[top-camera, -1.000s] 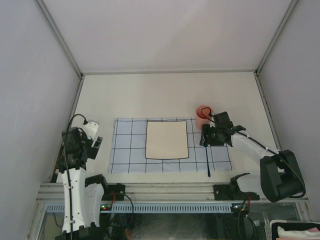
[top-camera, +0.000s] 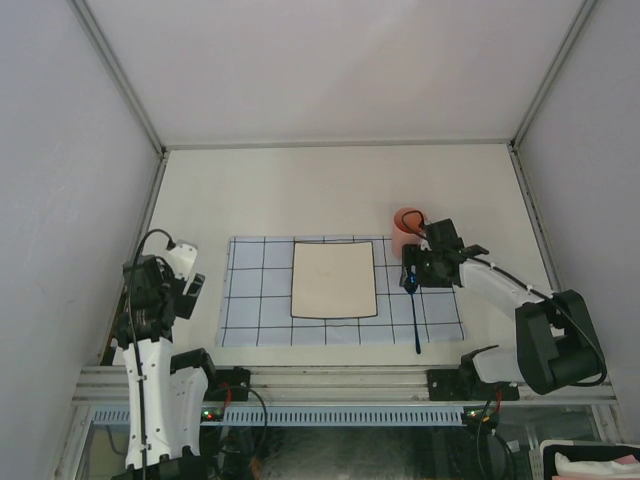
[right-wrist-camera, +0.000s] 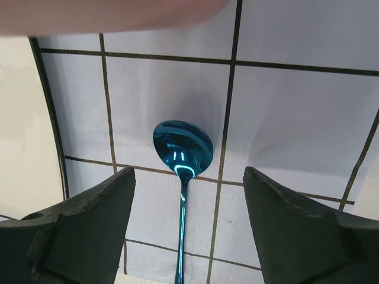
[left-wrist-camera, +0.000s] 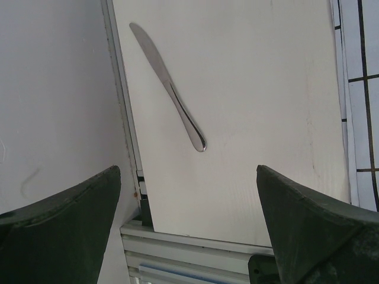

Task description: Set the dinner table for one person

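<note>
A blue spoon (right-wrist-camera: 183,148) lies on the checked placemat (top-camera: 260,285), right of the square cream plate (top-camera: 334,280), its handle running toward the table's front edge. Over its bowl hovers my right gripper, open, with the spoon below and between its fingers but not gripped. The pink cup (top-camera: 404,235) stands at the mat's back right, just beyond that gripper. In the left wrist view a silver knife (left-wrist-camera: 169,86) rests on the bare table left of the mat. My left gripper is open and empty, set back from the knife.
The left side wall (left-wrist-camera: 53,118) runs close to the knife. Behind the mat the white table (top-camera: 300,190) is clear. A bin (top-camera: 595,460) sits off the table at the front right.
The right gripper has shifted slightly, ending a little farther back toward the cup. The left arm, plate, cup and spoon show no movement.
</note>
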